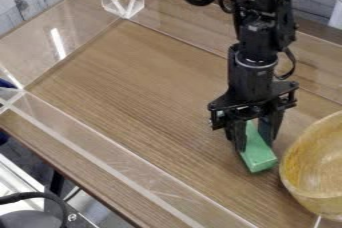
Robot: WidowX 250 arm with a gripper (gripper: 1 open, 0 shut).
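The black gripper [251, 122] hangs straight down at the right of the wooden table, its fingers over and around the upper end of a green rectangular object [257, 155] lying on the tabletop. Whether the fingers grip the green object or only straddle it is hard to tell. The far end of the object is hidden by the gripper.
A beige round bowl [314, 172] sits just right of the green object, at the edge of the view. The wooden table [134, 92] is clear to the left and middle, with clear plastic guards along its edges.
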